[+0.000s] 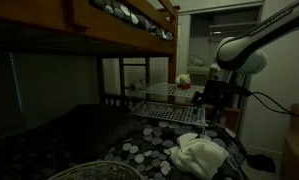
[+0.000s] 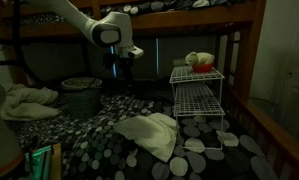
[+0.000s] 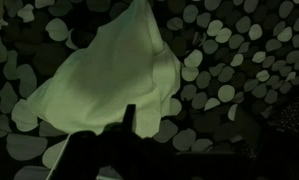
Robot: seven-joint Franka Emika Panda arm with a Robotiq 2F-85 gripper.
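A pale, crumpled cloth [image 1: 199,155] lies on the dark bedding with its pattern of light round spots. In exterior view 2 the same cloth [image 2: 149,134] spreads out in front of a white wire rack [image 2: 196,101]. My gripper [image 1: 202,98] hangs above the bedding, higher than the cloth and apart from it. From the wrist, the cloth [image 3: 109,78] fills the upper middle, beyond the dark fingers [image 3: 129,116] at the bottom. The gripper is open, and nothing shows between its fingers, though the light is dim.
On the rack's top shelf sits a red container [image 2: 202,68] with a pale stuffed toy in it. A woven basket [image 1: 94,172] stands near the front in exterior view 1. Overhead, a wooden bunk frame [image 1: 109,37] limits height. Bare bedding [image 2: 89,145] surrounds the cloth.
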